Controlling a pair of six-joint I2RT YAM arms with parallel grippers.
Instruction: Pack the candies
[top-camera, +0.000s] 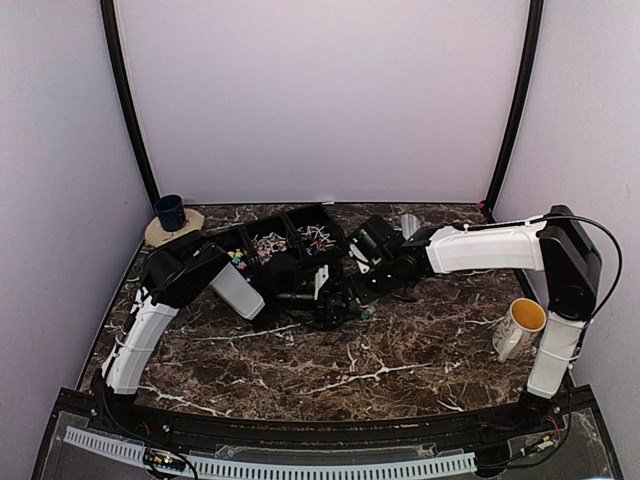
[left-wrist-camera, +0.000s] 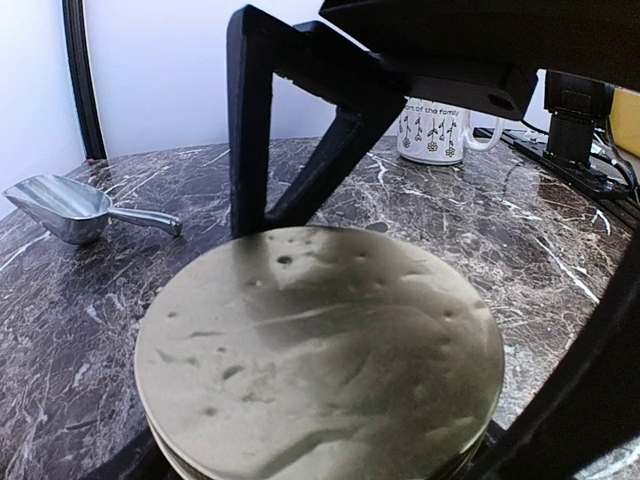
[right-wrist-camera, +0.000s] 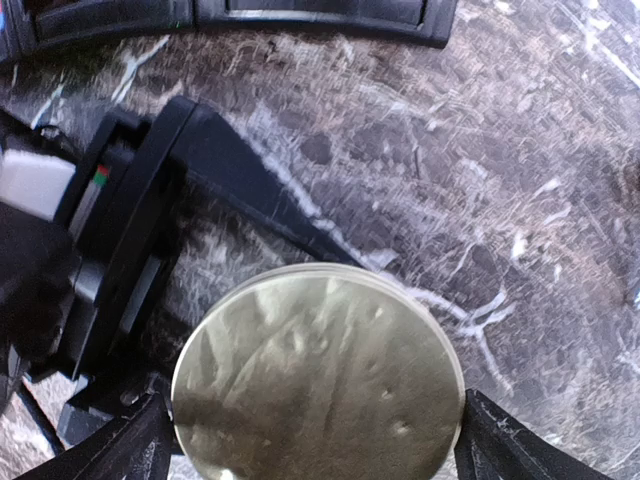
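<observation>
A round lidded container, its dull gold lid (left-wrist-camera: 320, 350) dented, fills the lower middle of the left wrist view. The same lid (right-wrist-camera: 320, 380) shows low in the right wrist view. From above, only a greenish bit of the container (top-camera: 366, 313) peeks out beneath the arms. My left gripper (top-camera: 342, 306) comes in from the left and my right gripper (top-camera: 362, 285) from the right, close together at the container. Both stand open, their fingers to either side of it; contact is hard to tell. Candies (top-camera: 270, 245) lie in a black compartment tray (top-camera: 292, 238) behind.
A metal scoop (left-wrist-camera: 85, 208) lies at the back, behind the right arm. An orange-lined white mug (top-camera: 518, 328) stands at right, a dark blue cup (top-camera: 170, 212) on a round wooden board (top-camera: 155, 234) at back left. The front of the table is clear.
</observation>
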